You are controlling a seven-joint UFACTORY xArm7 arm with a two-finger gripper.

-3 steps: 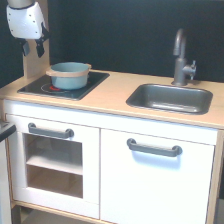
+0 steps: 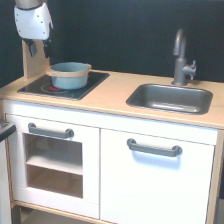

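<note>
A blue-green pot (image 2: 69,77) with a tan rim stands upright on the black stovetop (image 2: 43,85) at the left of the toy kitchen counter. Above and to the left of the pot hangs my gripper (image 2: 35,46), its dark fingers pointing down beneath the white arm. The gripper is apart from the pot, and no object shows at its fingers. They stand apart, with a clear gap between them.
A grey sink (image 2: 171,97) with a tall faucet (image 2: 180,58) is set into the right side of the counter (image 2: 112,90). Bare wood lies between stovetop and sink. Below are a windowed oven door (image 2: 54,165) and a plain white cabinet door (image 2: 150,185). A wooden post (image 2: 36,62) rises behind the stovetop.
My arm and gripper have shifted a little to the right at the upper left. The pot and the rest of the kitchen stay where they were.
</note>
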